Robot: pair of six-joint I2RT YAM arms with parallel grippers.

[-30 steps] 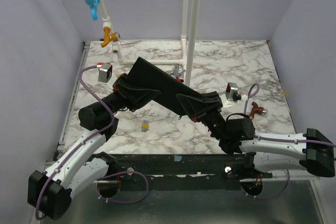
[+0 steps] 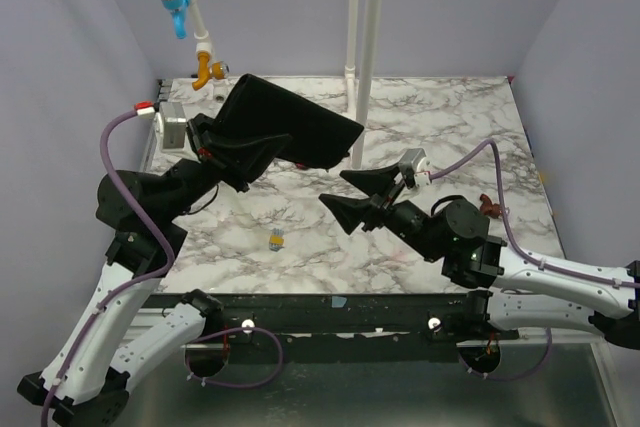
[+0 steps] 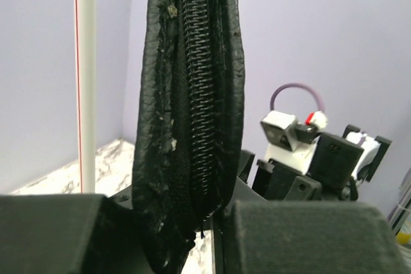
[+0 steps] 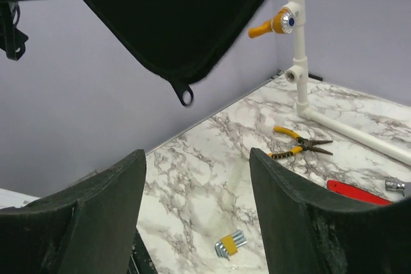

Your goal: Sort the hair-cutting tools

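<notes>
A black zippered case (image 2: 290,122) hangs raised at the upper left of the top view, with my left gripper (image 2: 240,157) shut on it. In the left wrist view the case's zipper edge (image 3: 189,94) stands upright between the fingers. My right gripper (image 2: 340,197) is apart from the case, below and right of it, its fingers spread with nothing between them. In the right wrist view the case (image 4: 170,11) shows dark overhead, with a small loop at its lower corner.
Pliers (image 4: 298,145), a red-handled tool (image 4: 356,192), a small yellow-and-grey piece (image 2: 276,241) and a brown object (image 2: 490,205) lie on the marble board (image 2: 430,117). White pipes (image 2: 363,67) with taps rise at the back and left.
My right gripper has let go of the case and drawn away from it, now open. My left gripper has shifted left with the case, which is lifted higher.
</notes>
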